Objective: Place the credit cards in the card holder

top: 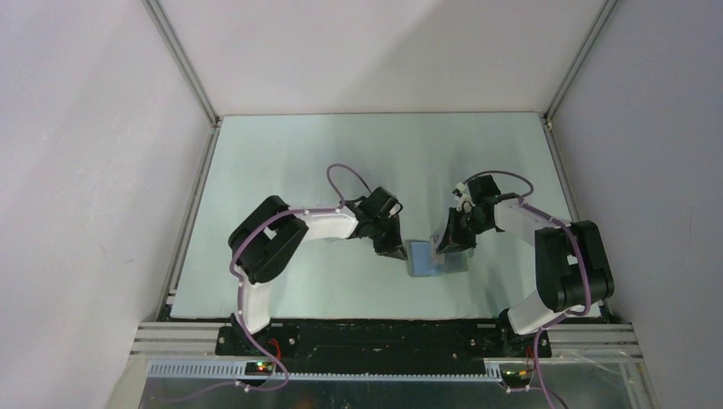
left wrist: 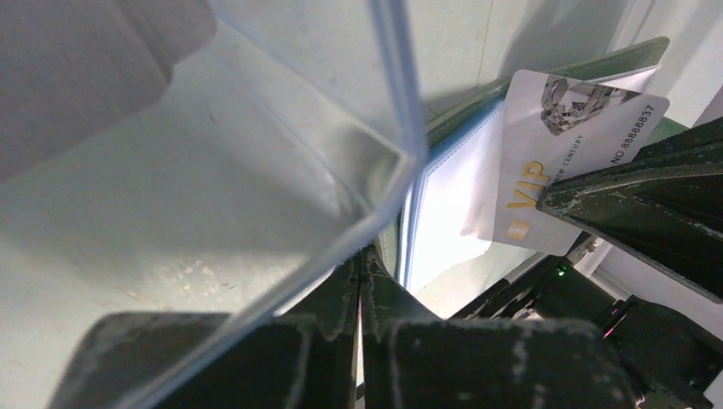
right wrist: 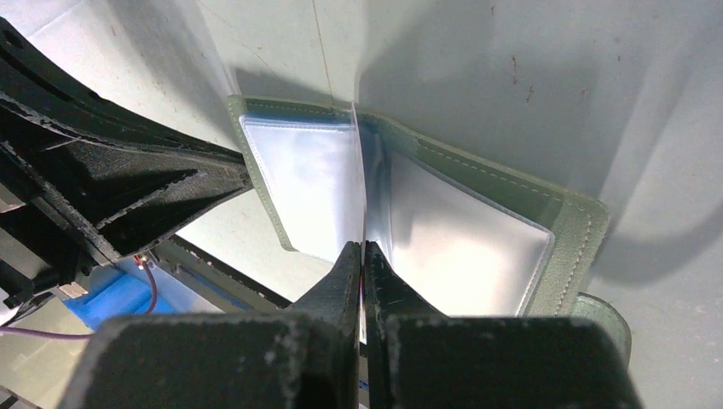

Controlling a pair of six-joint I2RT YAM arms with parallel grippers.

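Observation:
A silver-grey VIP card is pinched in my right gripper; the right wrist view shows this card [right wrist: 359,170] edge-on. It stands over the middle of the open green card holder [right wrist: 511,183], between the left clear pocket [right wrist: 298,183] and the right clear pocket [right wrist: 460,239]. Whether its edge is inside a pocket is unclear. My left gripper is shut with its tips at the holder's [left wrist: 388,247] left edge; I cannot tell if the edge is pinched. In the top view the holder [top: 456,262] lies under both grippers.
Close to the left wrist camera is a clear, blue-edged plastic pocket [left wrist: 401,102], with a blurred grey shape [left wrist: 94,68] behind it. The far part of the white table [top: 281,153] is bare.

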